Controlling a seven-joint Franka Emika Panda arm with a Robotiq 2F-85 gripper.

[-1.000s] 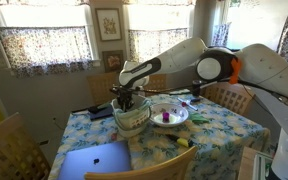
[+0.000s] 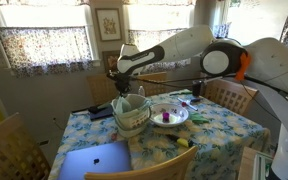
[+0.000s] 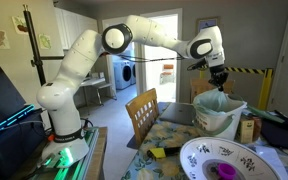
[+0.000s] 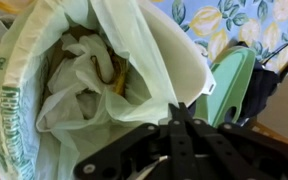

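Observation:
A white bin (image 3: 222,120) stands on the table, lined with a pale green plastic bag (image 4: 134,75). Down inside the bag, the wrist view shows something yellow-brown (image 4: 112,75). My gripper is above the bin, its fingers together. One fold of the bag runs up to the black fingertips in the wrist view; whether it is pinched between them cannot be made out. From the side, the gripper (image 3: 219,82) hangs just over the bag's raised top.
Beside the bin are a white round tray (image 3: 199,160) with a magenta object (image 3: 226,172), a green board (image 4: 227,82) and dark cloth (image 4: 259,90). A laptop (image 2: 94,161) lies near the front left. Chairs surround the table.
My gripper has risen from low at the bin's opening to above it. The bag's upper edge now stands higher in peaks. The bin itself has stayed put.

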